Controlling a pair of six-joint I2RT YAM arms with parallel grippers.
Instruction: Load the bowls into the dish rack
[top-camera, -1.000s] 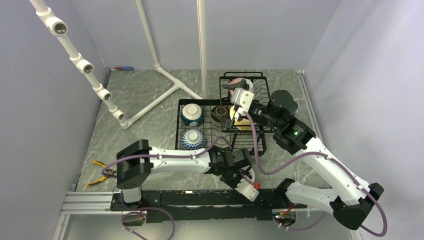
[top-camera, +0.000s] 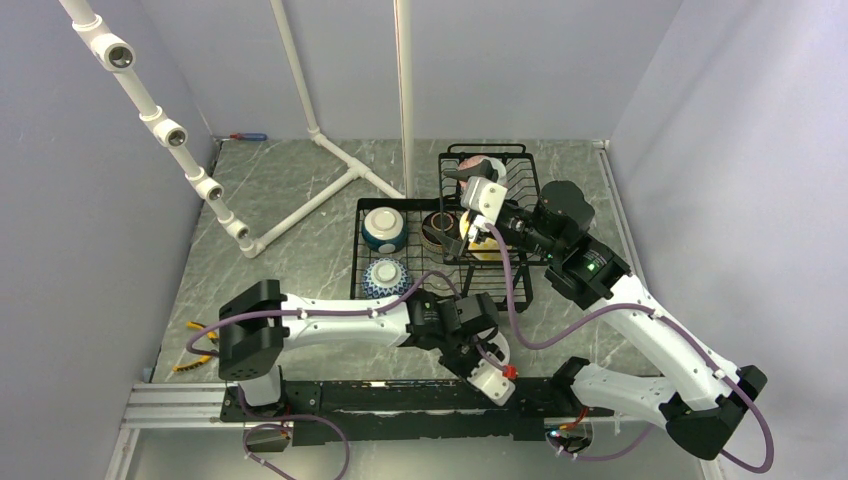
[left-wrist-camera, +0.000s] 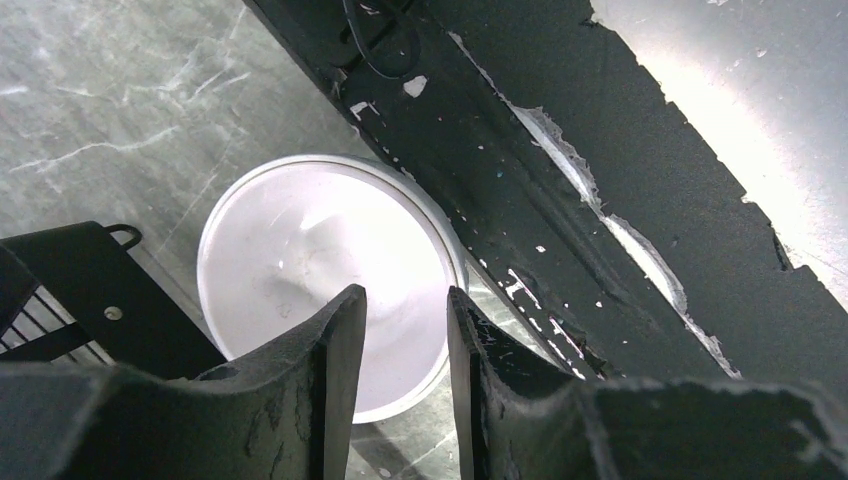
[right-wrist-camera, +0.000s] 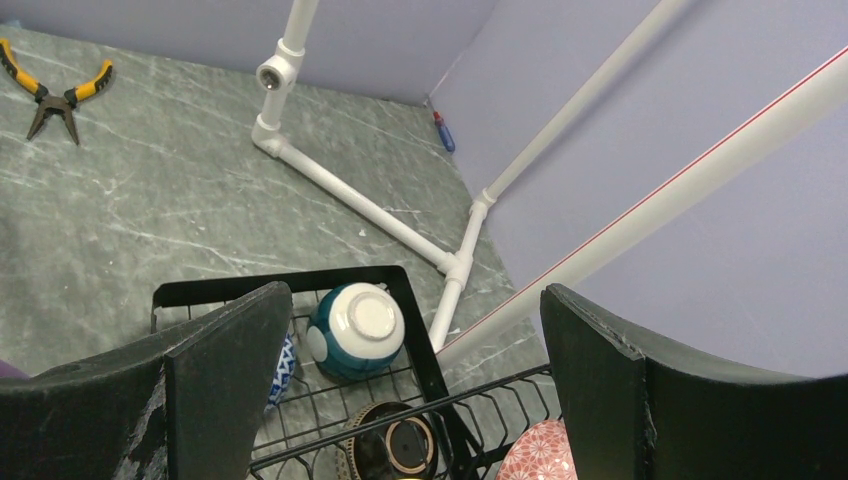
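A white bowl (left-wrist-camera: 285, 260) sits on the marble beside a black edge, under my left gripper, whose part-open fingers are over its right side; whether they touch it is unclear. The dish rack (top-camera: 353, 230) holds a teal-white bowl (top-camera: 384, 225), a blue-patterned bowl (top-camera: 385, 273), a dark bowl (right-wrist-camera: 410, 445) and, in the raised section, pink and yellow bowls. My right gripper stands open above the rack, nothing visible between its fingers.
Pliers (top-camera: 200, 360) lie at the left front, a screwdriver (top-camera: 247, 136) at the back left. White pipes (top-camera: 300, 210) frame the back. Marble at left is mostly clear.
My left arm has shifted a little leftward from a second ago. The right arm looks unchanged.
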